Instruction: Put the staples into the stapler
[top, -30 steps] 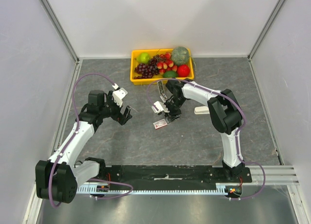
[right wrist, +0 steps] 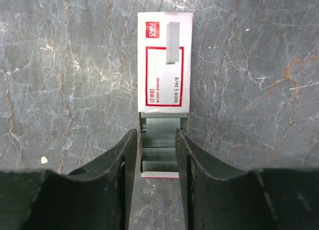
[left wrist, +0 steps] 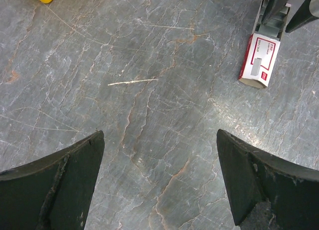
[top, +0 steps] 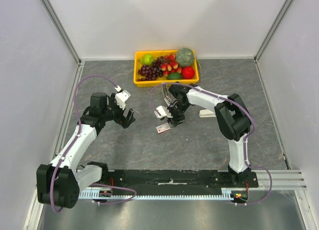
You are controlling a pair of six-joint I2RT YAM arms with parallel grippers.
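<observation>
The white and red staple box point(right wrist: 164, 85) lies on the grey table, its drawer pulled partly out towards my right gripper. Grey strips of staples point(right wrist: 162, 127) show in the drawer. That gripper is open, one fingertip near each side of the drawer, nothing held; contact cannot be told. In the left wrist view, the box point(left wrist: 259, 60) is at upper right with the right fingers point(left wrist: 275, 3) over its drawer. My left gripper stands wide open and empty over bare table. Behind the right gripper is a long, dark metallic item point(top: 166, 94), perhaps the stapler, partly hidden.
A yellow basket point(top: 141, 84) of fruit stands at the back. A white oblong item point(top: 207, 113) lies right of the right gripper, partly beneath that arm. Clear table point(top: 149, 152) stretches in front of the box and at far right.
Compared with a second ago, the staple box sits very slightly farther left. The right arm has shifted a little; the left arm is still.
</observation>
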